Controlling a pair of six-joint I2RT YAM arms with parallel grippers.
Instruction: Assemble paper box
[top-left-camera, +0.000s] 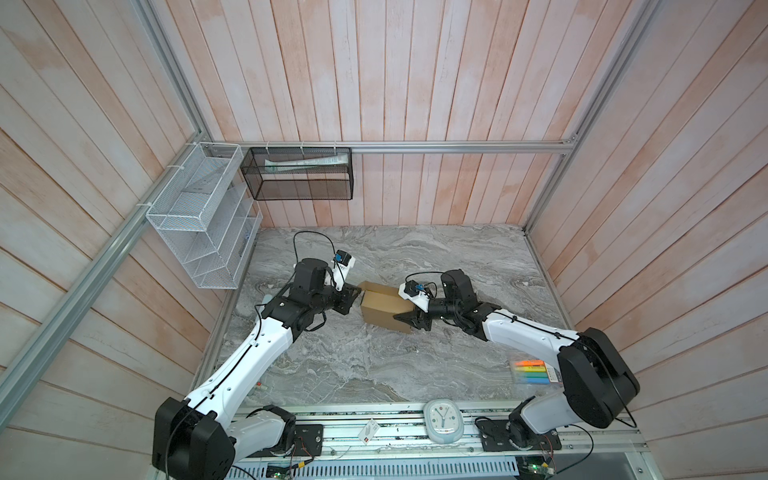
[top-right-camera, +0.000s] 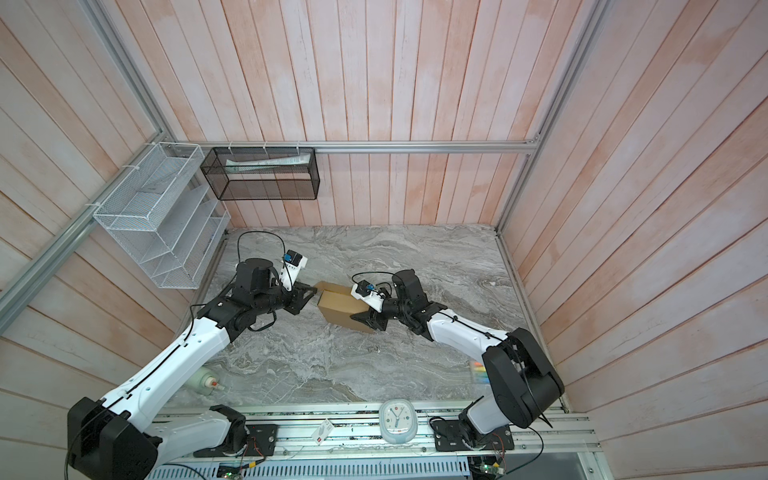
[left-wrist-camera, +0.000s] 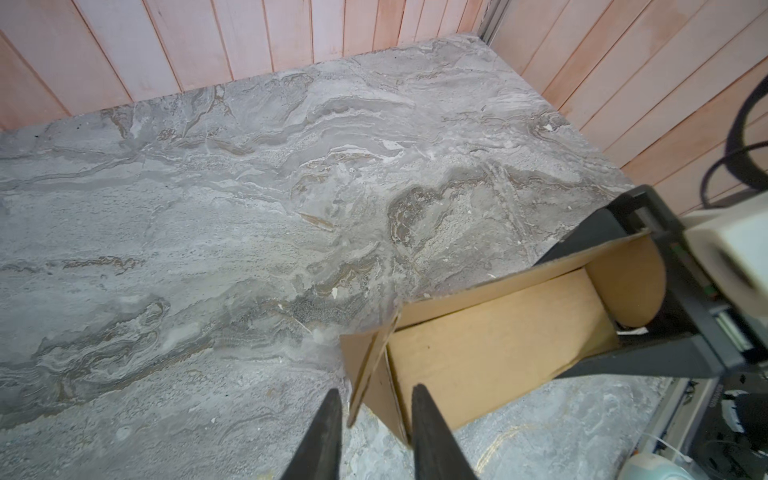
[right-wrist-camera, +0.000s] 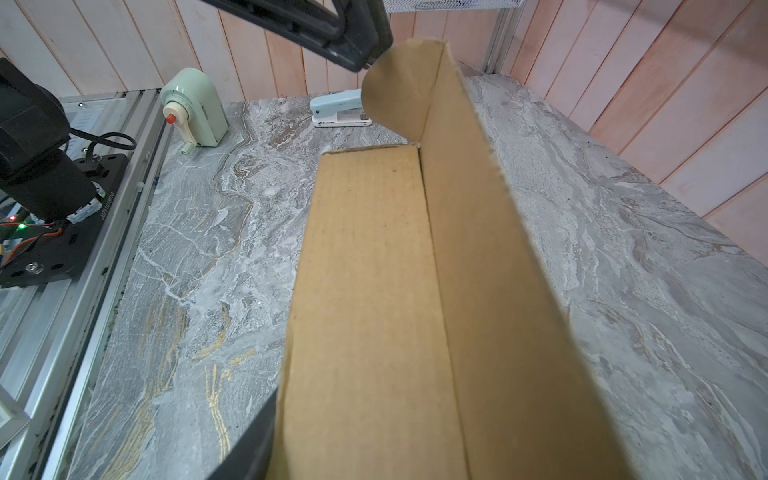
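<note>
The brown cardboard box (top-left-camera: 384, 305) is folded up, its long panels and an end flap (right-wrist-camera: 406, 84) showing in the right wrist view. At its left end, my left gripper stands open, fingers apart. The thin edge of a left-end flap (left-wrist-camera: 372, 368) appears between its fingertips, apparently beyond them; contact cannot be told. At the opposite end, my right gripper (top-left-camera: 406, 318) has its fingers (left-wrist-camera: 660, 360) along both sides of the box. Whether they press on it cannot be told, since the box hides most of them in the right wrist view.
A light blue stapler (right-wrist-camera: 340, 108) and a pale green crank device (right-wrist-camera: 196, 108) lie on the left of the marble table (top-left-camera: 344, 368). Coloured items (top-left-camera: 530, 371) sit at front right. The back and front middle of the table are clear.
</note>
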